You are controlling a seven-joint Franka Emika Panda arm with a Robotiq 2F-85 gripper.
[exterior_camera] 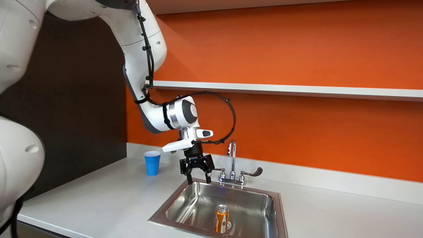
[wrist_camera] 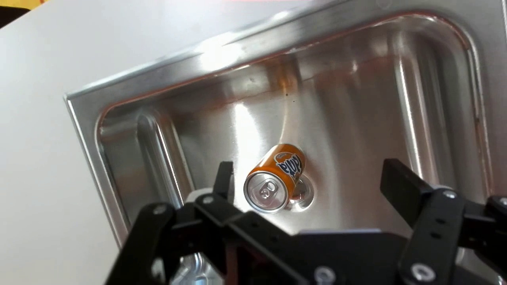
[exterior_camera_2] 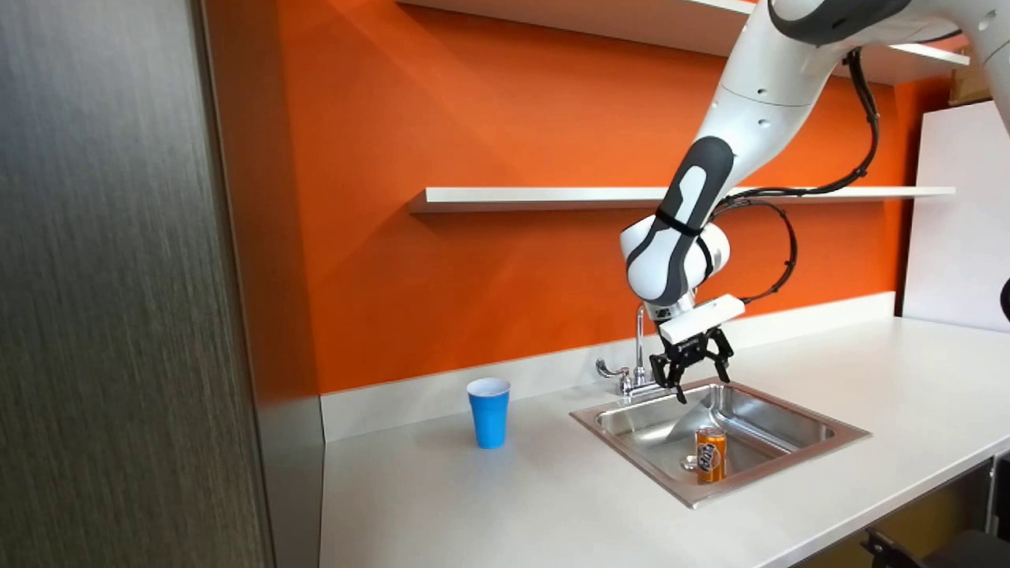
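An orange soda can [exterior_camera: 221,219] stands upright on the floor of the steel sink [exterior_camera: 242,189], beside the drain. Above the sink's back left corner hangs my gripper [exterior_camera: 199,180], open, with empty space between its fingertips. In the wrist view the can [wrist_camera: 276,177] shows below the fingers, nearer the left finger [wrist_camera: 223,179] and touching neither. A blue cup [exterior_camera: 152,163] is upright on the counter, left of the sink and apart from my gripper; exterior view 2 shows the same cup [exterior_camera_2: 489,413].
Behind the sink rise the chrome faucet [exterior_camera: 233,160] and its handles, close to my gripper. A white shelf [exterior_camera: 297,89] runs along the orange wall above. Bare counter [exterior_camera: 107,198] lies to the left of the sink, with more to the right.
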